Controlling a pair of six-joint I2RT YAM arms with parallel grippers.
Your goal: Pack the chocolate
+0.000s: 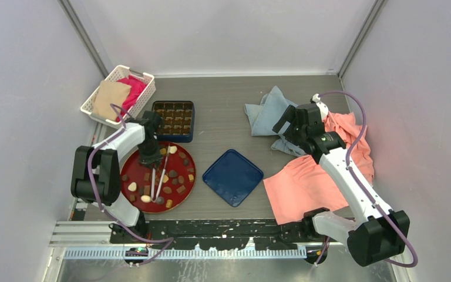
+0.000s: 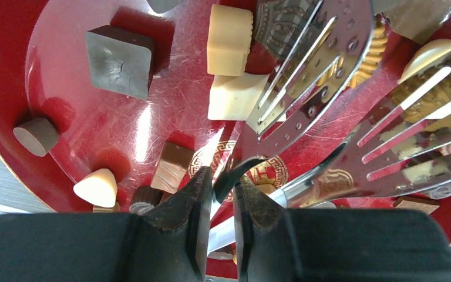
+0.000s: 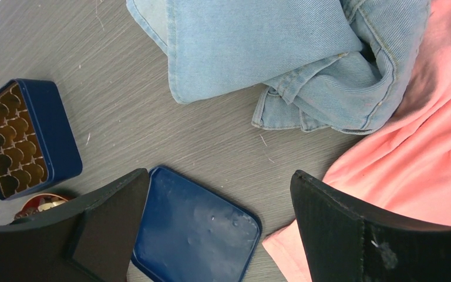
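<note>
Several chocolates, among them a dark square one [image 2: 117,61] and a cream one [image 2: 230,38], lie spread on the red round plate [image 1: 130,197]. Metal tongs [image 1: 161,179] rest across the plate. Over their far end is my left gripper [image 1: 151,163], its fingers a narrow gap apart. In the left wrist view one arm of the tongs reaches up between the fingertips; whether they touch it, I cannot tell. Behind the plate stands the dark blue box [image 1: 193,126] with empty brown compartments. My right gripper is open and empty, above the table near the blue lid [image 3: 202,235].
A white basket [image 1: 88,110] holding tan and pink cloth stands at the back left, beside the left arm. Folded denim [image 1: 264,117] and a coral cloth [image 1: 299,194] cover the right side. Table between box and denim is bare.
</note>
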